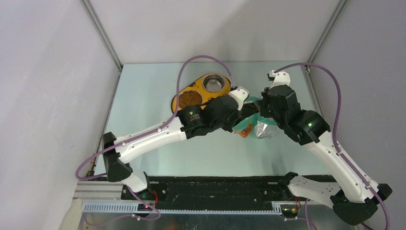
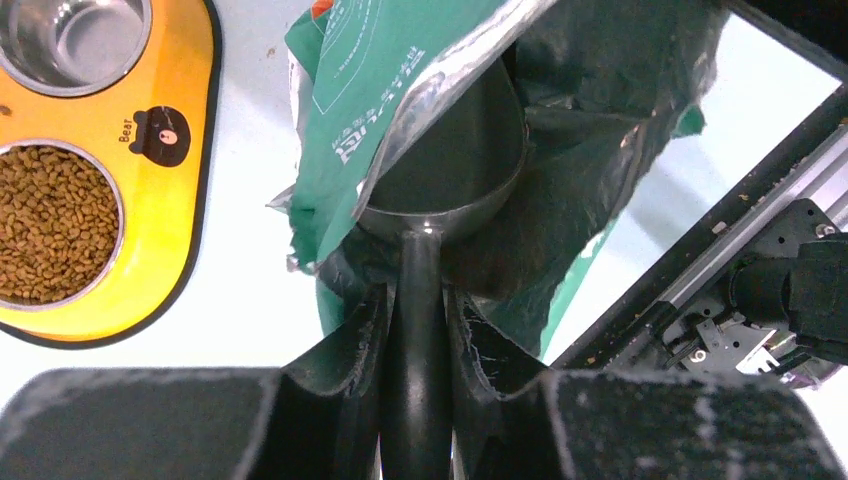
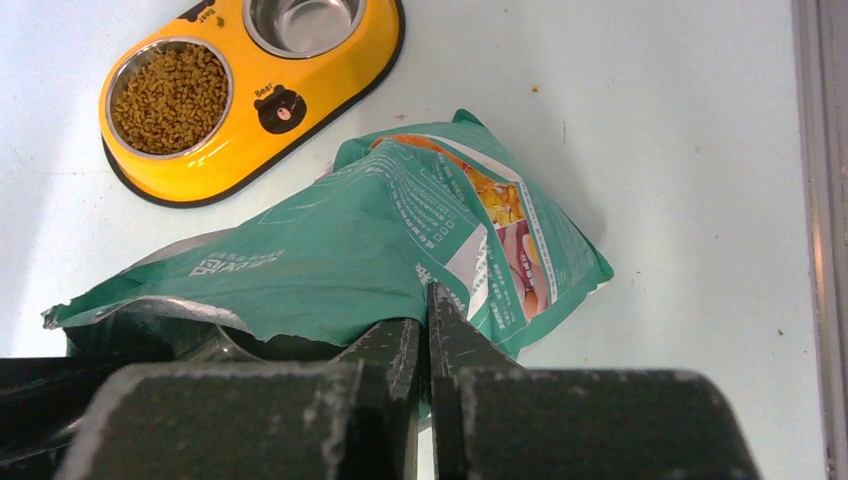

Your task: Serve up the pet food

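Note:
My left gripper is shut on the handle of a metal scoop (image 2: 440,150), whose head sits inside the mouth of an open green food bag (image 2: 350,120). My right gripper is shut on the bag's upper edge, and the bag (image 3: 330,240) sags beside it. The yellow double feeder (image 3: 270,110) stands beside the bag; one bowl holds brown kibble (image 3: 170,100), the other steel bowl (image 3: 302,20) looks empty. The scoop's contents cannot be seen clearly.
The pale table (image 1: 143,153) has clear room left of the feeder and in front. A metal rail runs along the right edge, and white walls stand around the back and sides.

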